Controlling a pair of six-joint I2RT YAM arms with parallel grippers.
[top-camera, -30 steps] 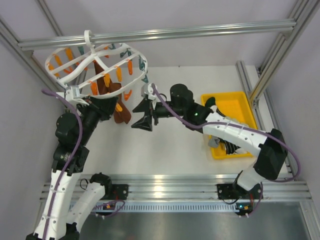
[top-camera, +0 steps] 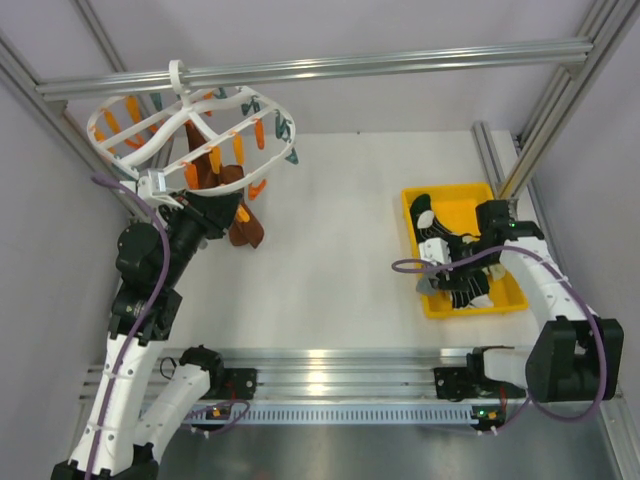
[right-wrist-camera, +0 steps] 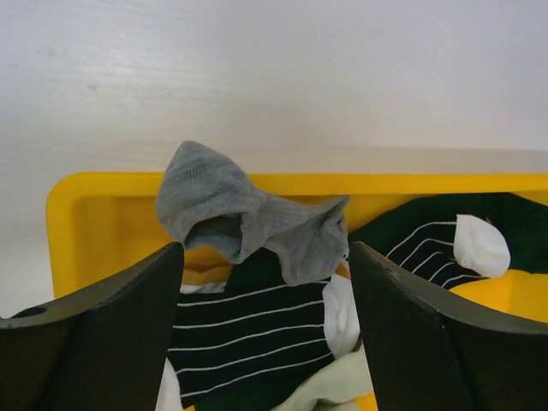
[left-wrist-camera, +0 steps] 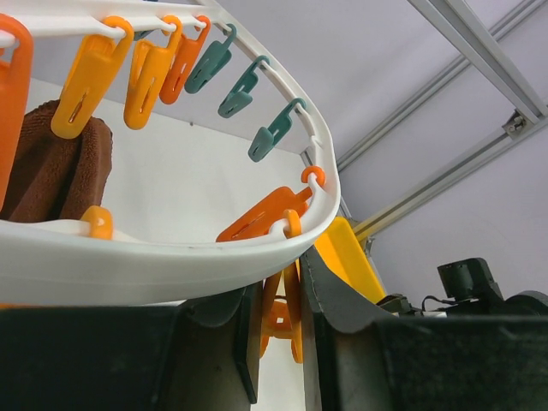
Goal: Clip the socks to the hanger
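The white round hanger hangs from the rail at the upper left, ringed with orange, yellow and green clips. At its rim my left gripper is shut on a yellow-orange clip. Brown socks hang below the hanger; one brown sock shows inside the ring in the left wrist view. On the right, my right gripper stands open over the yellow bin, nothing gripped. Between its fingers in that view lie a grey sock, draped over the bin's edge, and a black-and-white striped sock.
The yellow bin holds several socks, among them a dark green one with a white patch. Bare white table lies between hanger and bin. A metal rail crosses above.
My right arm has swung from beside the hanger over to the right and now stands above the bin's near part. The left arm has barely moved, staying at the hanger's rim.
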